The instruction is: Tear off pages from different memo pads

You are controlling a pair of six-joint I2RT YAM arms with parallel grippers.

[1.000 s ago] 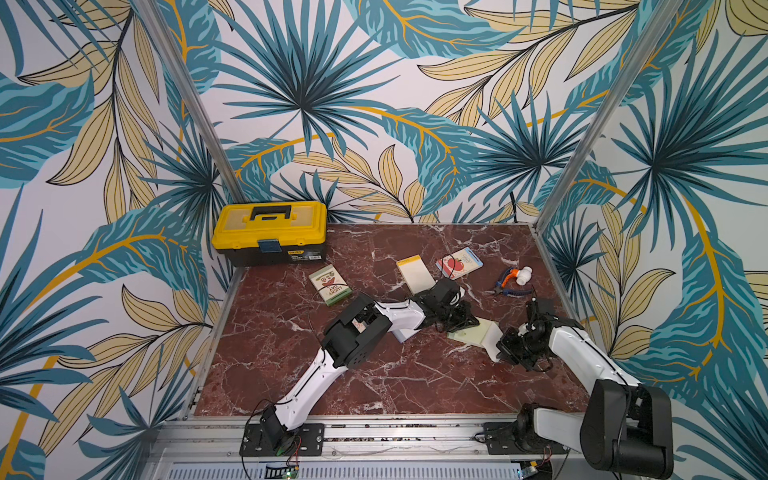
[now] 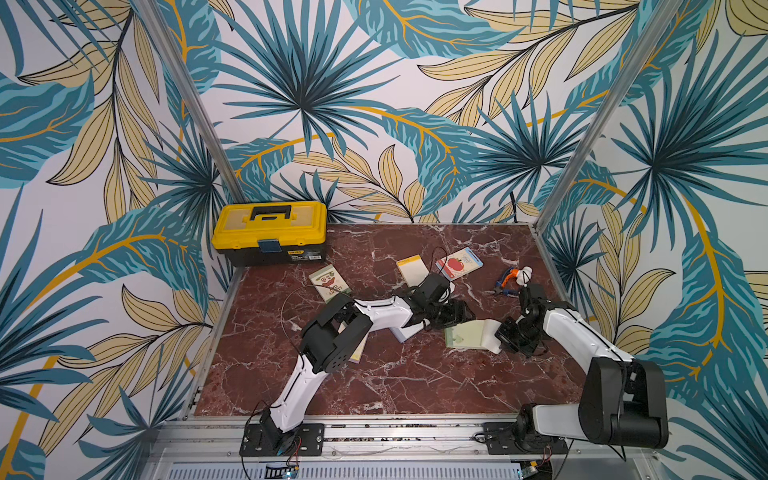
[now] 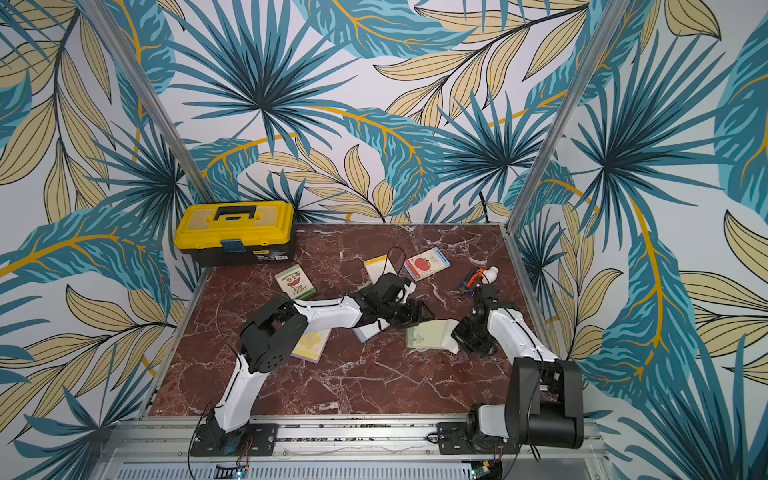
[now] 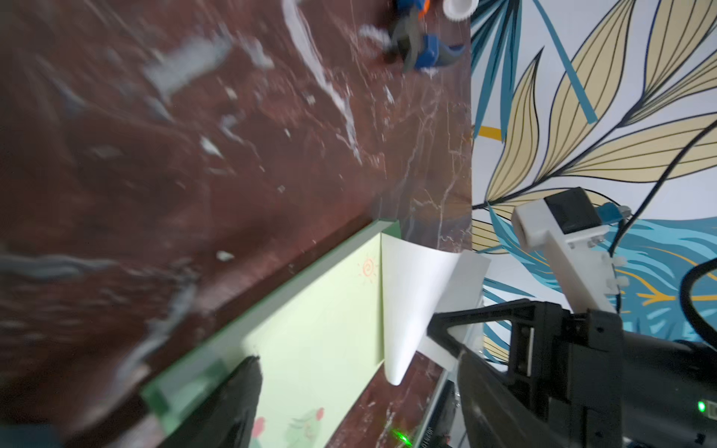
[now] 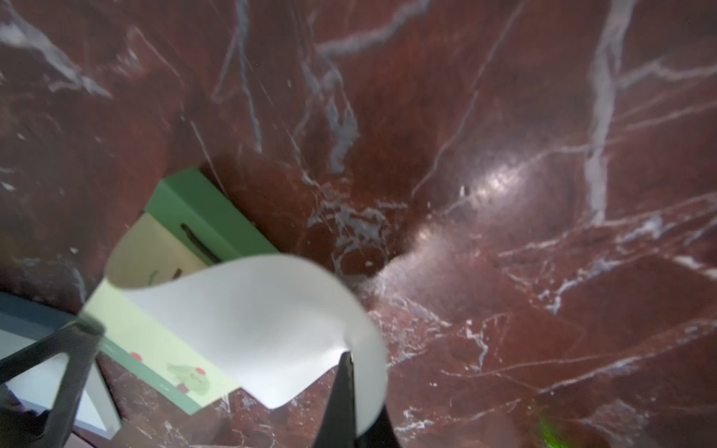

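A green-edged memo pad (image 2: pixel 464 333) with pale yellow-green sheets lies between my two grippers. Its top page (image 5: pixel 254 313) curves up off the pad, white back showing, and runs into my right gripper, which is shut on that page. At one end of the page a cream front face is visible beside the pad's green end (image 5: pixel 213 212). My left gripper stands part open over the pad's other end, its fingers (image 4: pixel 237 395) spread, with no page gripped between them. In the top left view the left arm covers part of the bluish pad (image 2: pixel 406 332).
At the back lie an orange-topped pad (image 2: pixel 412 270), an apple-print pad (image 2: pixel 460 263) and a Lucky Day pad (image 2: pixel 329 284). A yellow pad (image 3: pixel 312 344) is partly under the left arm. Tools (image 2: pixel 506 280) lie at back right; a yellow toolbox (image 2: pixel 270 228) at back left. The front table is clear.
The pad now lies straighter and slightly nearer the front left, where it was slanted before. My left gripper has eased off it. The right gripper, with the page, has shifted slightly.
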